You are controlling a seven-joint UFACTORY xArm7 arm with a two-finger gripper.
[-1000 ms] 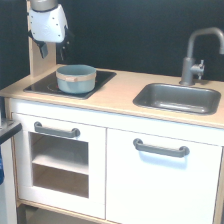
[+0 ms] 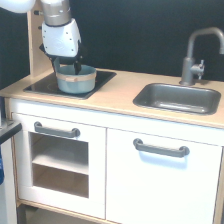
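Observation:
A blue-grey pot (image 2: 76, 83) with a lighter brown band round its rim stands on the black stovetop (image 2: 100, 88) at the left of the toy kitchen counter. My gripper (image 2: 67, 64), below the white hand, is lowered at the pot's rim from above. Its dark fingers look spread apart, one near the pot's left side and the other over or inside its far part. Whether either finger touches the pot cannot be made out.
A grey sink (image 2: 178, 98) with a tall faucet (image 2: 190, 65) is set in the counter's right side. Bare wooden counter (image 2: 122, 96) lies between stovetop and sink. Below are an oven door (image 2: 60, 165) and a white cabinet door (image 2: 160, 180) with grey handles.
The arm has come down and to the right, from above and left of the pot to its rim. The pot looks unmoved.

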